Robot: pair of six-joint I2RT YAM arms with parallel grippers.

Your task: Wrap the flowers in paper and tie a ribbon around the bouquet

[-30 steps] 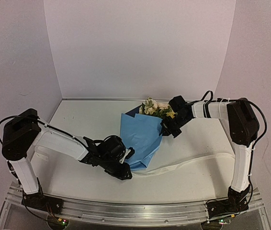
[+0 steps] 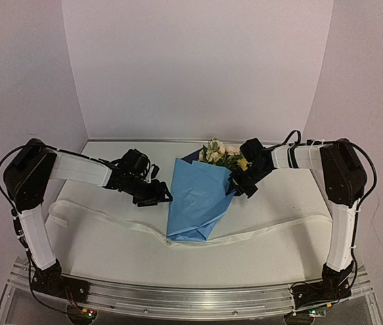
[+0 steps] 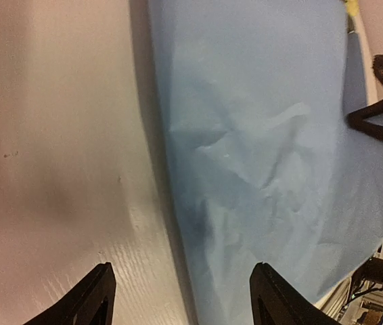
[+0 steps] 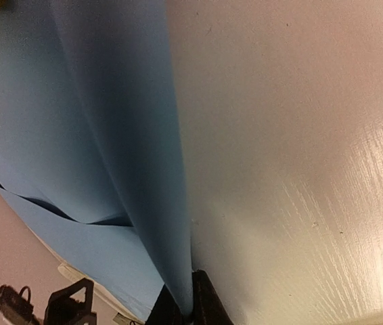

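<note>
Blue wrapping paper (image 2: 195,193) lies folded around the bouquet, with cream and yellow flowers (image 2: 217,152) showing at its far end. Its narrow end points toward the table's front. Beside the paper's left edge my left gripper (image 2: 168,195) hovers; in the left wrist view its fingers (image 3: 97,294) are spread apart with nothing held. On the opposite side my right gripper (image 2: 235,189) is shut on the right edge of the paper, pinched between its fingertips in the right wrist view. The stems are hidden inside the wrap.
A long white ribbon (image 2: 273,230) runs across the table, passing by the bouquet's narrow end, with a loose curl at the far left. Bare table (image 2: 124,250) lies in front of it. Walls enclose the back and sides.
The left arm has drawn back from the bouquet's narrow end, moving up and left to the paper's left side. The right gripper stays almost where it was, still on the paper.
</note>
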